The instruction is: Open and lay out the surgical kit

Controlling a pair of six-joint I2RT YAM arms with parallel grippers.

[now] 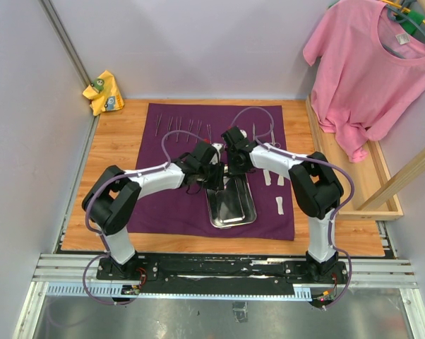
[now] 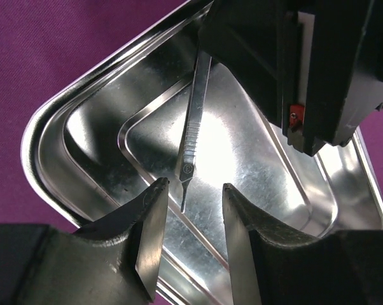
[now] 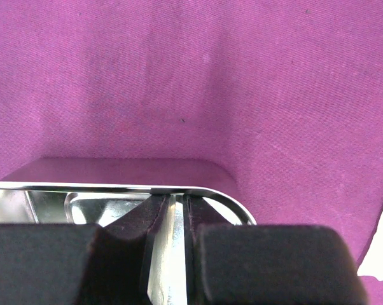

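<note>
The steel tray (image 1: 230, 220) lies on the purple cloth, with a slim metal scalpel handle (image 2: 191, 130) slanting over its floor in the left wrist view. My left gripper is open; the handle's narrow tip shows between its fingers, neither finger visibly pressing on it. The handle's upper end disappears behind the right gripper's dark body (image 2: 261, 63). In the right wrist view, my right gripper reaches over the tray's edge, its fingers close together. A bright metal strip (image 3: 172, 254) shows between them; whether they grip it I cannot tell.
Several thin instruments (image 1: 178, 128) stand in a row on the cloth's far part. White packets (image 1: 279, 205) lie right of the tray. A yellow bag (image 1: 104, 93) is at the back left; a pink shirt (image 1: 371, 70) hangs over a wooden rack at right. Front-left cloth is clear.
</note>
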